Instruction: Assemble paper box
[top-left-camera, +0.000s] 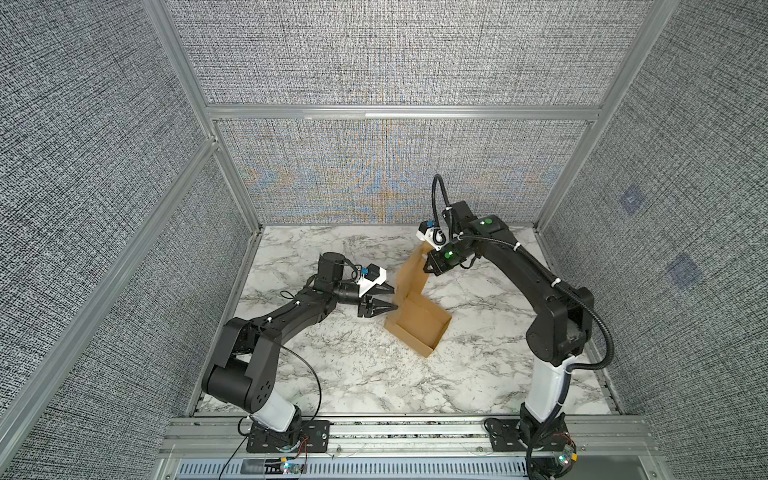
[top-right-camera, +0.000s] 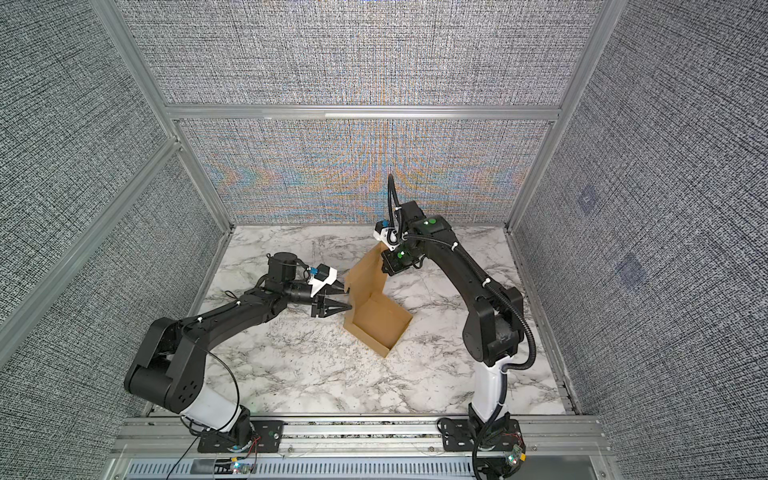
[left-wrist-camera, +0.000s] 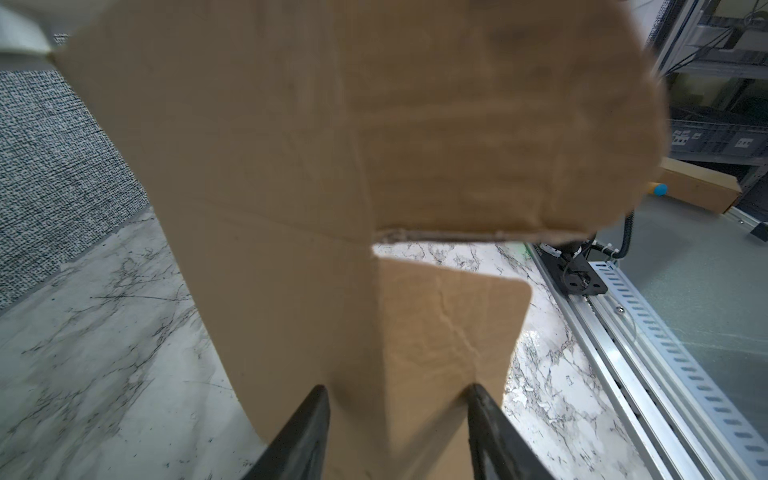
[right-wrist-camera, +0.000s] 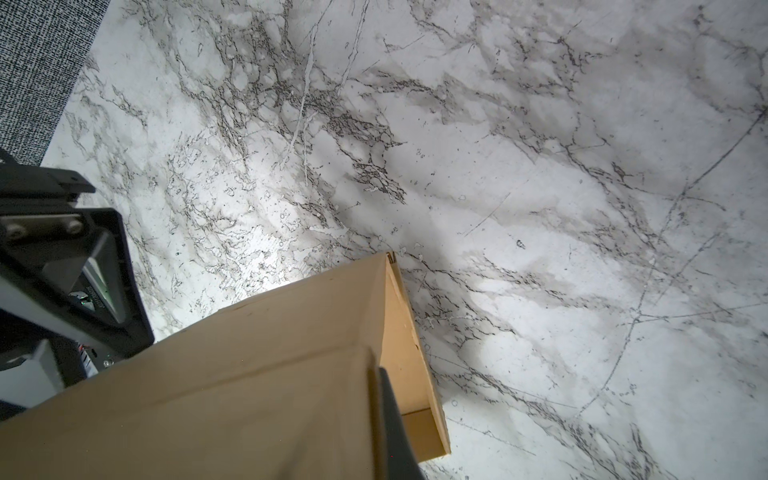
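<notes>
A brown cardboard box (top-left-camera: 421, 324) lies mid-table with its lid (top-right-camera: 366, 272) standing up behind it. My left gripper (top-left-camera: 393, 297) points at the lid's left side near the hinge, fingers apart. In the left wrist view its fingertips (left-wrist-camera: 315, 416) are in front of cardboard, and a side flap (left-wrist-camera: 496, 128) sticks out above. My right gripper (top-right-camera: 387, 265) is at the lid's top edge. In the right wrist view the lid covers much of its fingers, so any hold on the cardboard is unclear.
The marble table (top-left-camera: 336, 368) is clear around the box. Frame rails and fabric walls enclose it. Both arms reach in from the front corners.
</notes>
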